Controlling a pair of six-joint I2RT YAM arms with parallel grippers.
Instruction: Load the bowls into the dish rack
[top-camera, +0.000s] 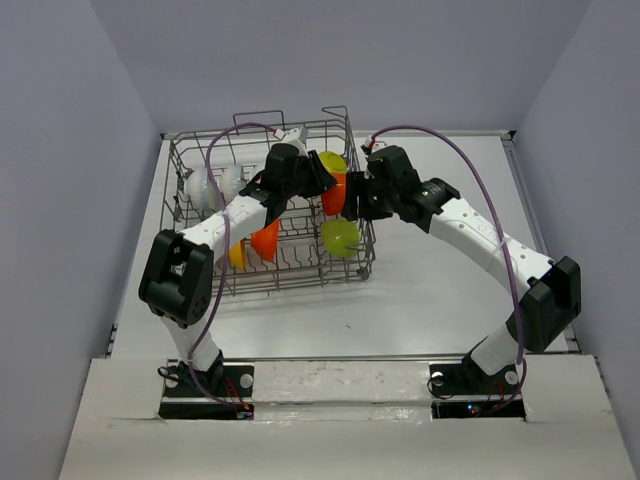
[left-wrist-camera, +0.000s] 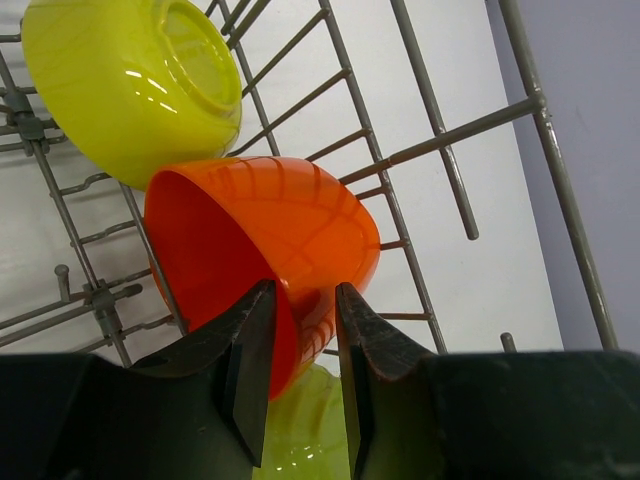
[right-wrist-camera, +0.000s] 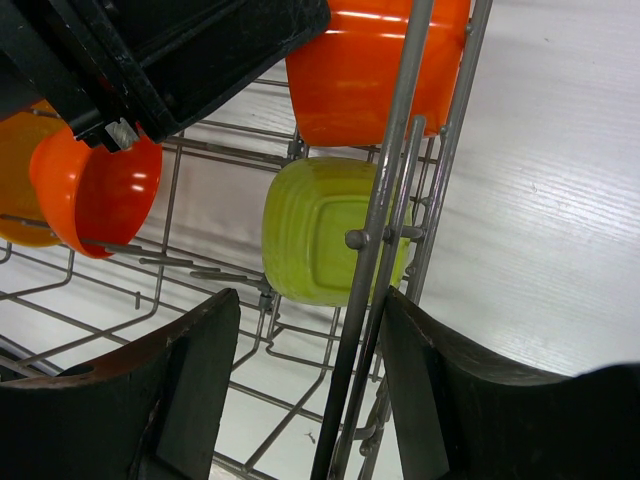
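Observation:
On the right side of the dish rack (top-camera: 268, 286) an orange bowl (top-camera: 335, 195) stands on edge between a yellow-green bowl (top-camera: 333, 161) behind it and a lime-green bowl (top-camera: 340, 237) in front. My left gripper is open at the orange bowl (left-wrist-camera: 325, 215); the bowl's rim shows between its fingers, but contact is unclear. Just at the rack's right side, my right gripper stands open. Rack wires run between its fingers in the right wrist view, with the lime-green bowl (right-wrist-camera: 325, 230) beyond them.
Another orange bowl (top-camera: 265, 240) and an orange-yellow bowl (top-camera: 237, 253) sit in the rack's front middle. White dishes (top-camera: 200, 189) stand at its left. Tall wire sides (right-wrist-camera: 400, 110) rise close to both grippers. Right of the rack, the table (top-camera: 430, 290) is bare.

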